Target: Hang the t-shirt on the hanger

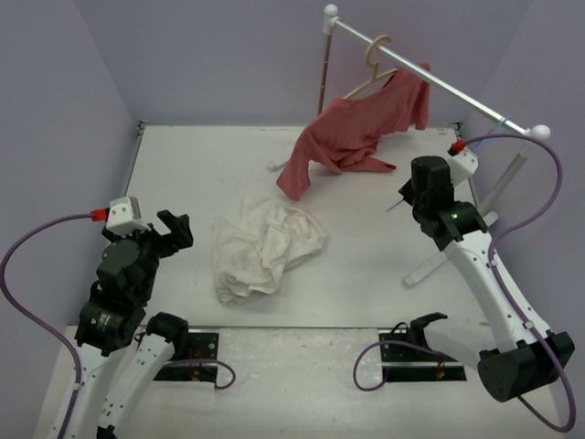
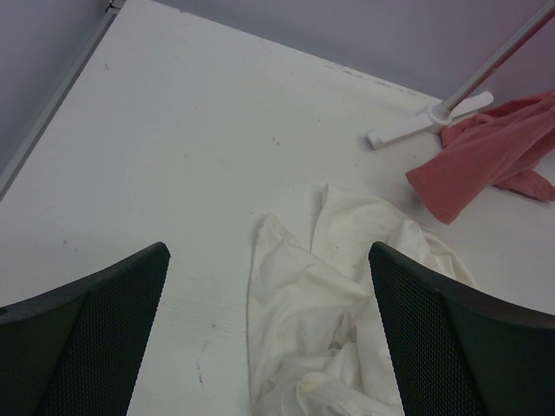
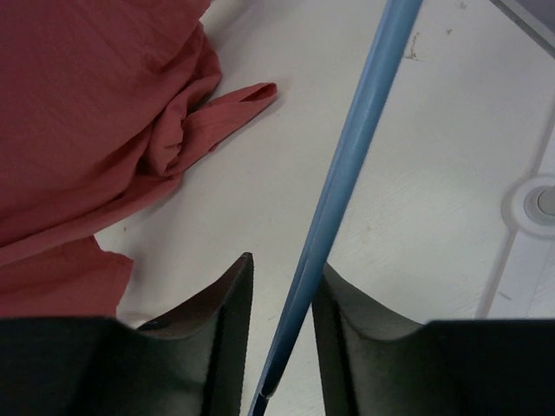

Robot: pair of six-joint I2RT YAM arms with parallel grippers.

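A crumpled cream t-shirt [image 1: 265,249] lies on the middle of the table. The light-blue hanger [image 3: 347,156] slants across the right wrist view, and its end [image 1: 395,206] pokes out left of the right gripper in the top view; the arm covers much of it. My right gripper is open around the hanger's bar, with a clear gap on the left finger's side. To the left of the t-shirt, my left gripper stands wide open with nothing between its fingers; the t-shirt [image 2: 338,321] shows beyond it.
A white rail [image 1: 430,75] crosses the back right. From it hangs a wooden hanger [image 1: 370,80] with a red shirt [image 1: 366,123], whose lower part droops to the table. The rail's white foot [image 1: 425,268] lies at right. Table space left of the t-shirt is bare.
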